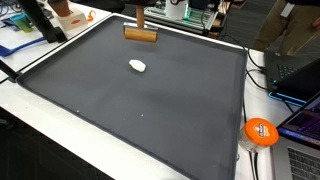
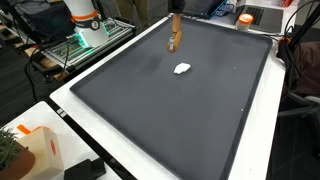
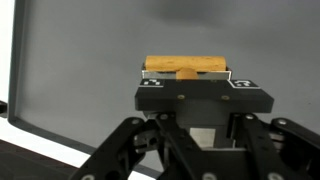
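A wooden T-shaped tool [image 1: 141, 34] shows at the far end of the dark mat, its crossbar below its handle. The same tool [image 2: 175, 36] looks upright in exterior view 2. In the wrist view, the tool's crossbar [image 3: 186, 63] lies just beyond my gripper, which is shut on the handle. Most of the handle is hidden behind the fingers. Whether the tool touches the mat is unclear. A small white object [image 1: 137, 65] lies on the mat near the tool; it also appears in exterior view 2 as a white piece [image 2: 182, 69].
The dark mat [image 1: 150, 110] is otherwise mostly bare. An orange-lidded container [image 1: 261, 132] and a laptop [image 1: 300, 160] stand along one side. A potted plant [image 2: 10, 150] sits at the near left of exterior view 2.
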